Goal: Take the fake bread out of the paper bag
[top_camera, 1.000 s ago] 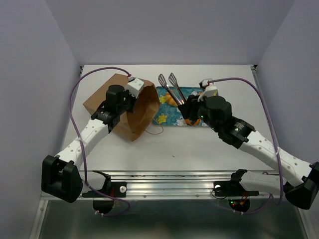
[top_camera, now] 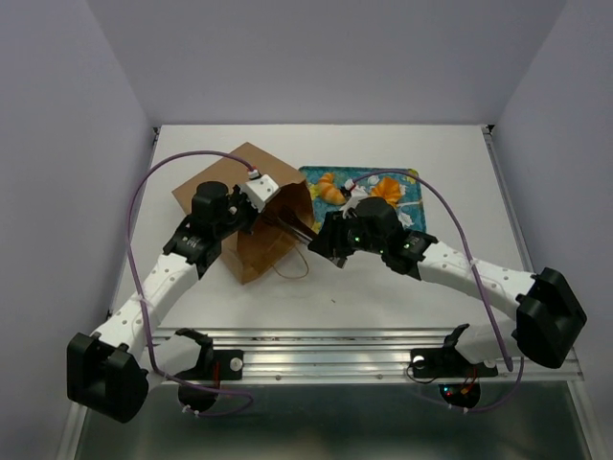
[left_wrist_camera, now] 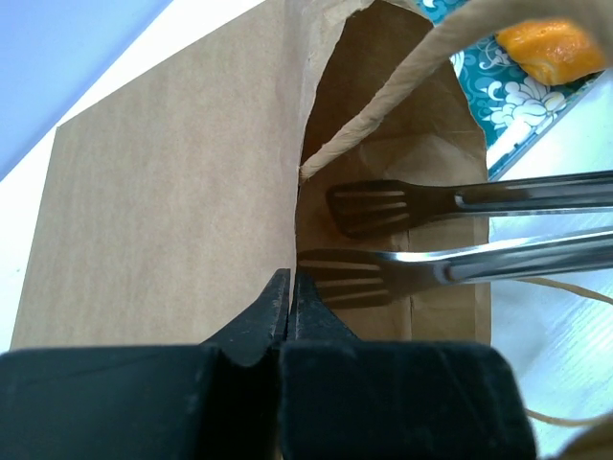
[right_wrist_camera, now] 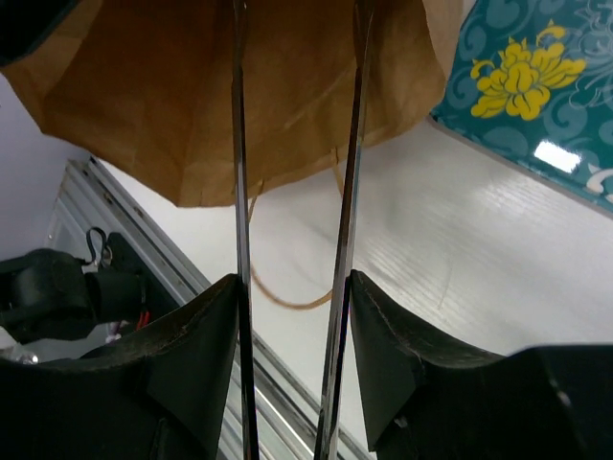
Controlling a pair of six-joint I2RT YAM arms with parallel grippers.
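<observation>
A brown paper bag lies on its side, its mouth facing right. My left gripper is shut on the near edge of that mouth. My right gripper grips metal tongs, one finger against each arm, and the arms stand apart. In the left wrist view, both slotted tong heads are inside the bag's mouth. No bread shows in the visible part of the bag, and its depth is hidden. Orange bread pieces lie outside on a patterned tray.
The teal floral tray is right of the bag, partly under my right arm's reach. A twisted paper handle crosses the mouth; another handle loops onto the table. White table is clear at the right.
My right gripper has moved left and nearer, swinging the tongs from above the tray down into the bag's mouth. The bag and left gripper have shifted slightly; the left grip stays.
</observation>
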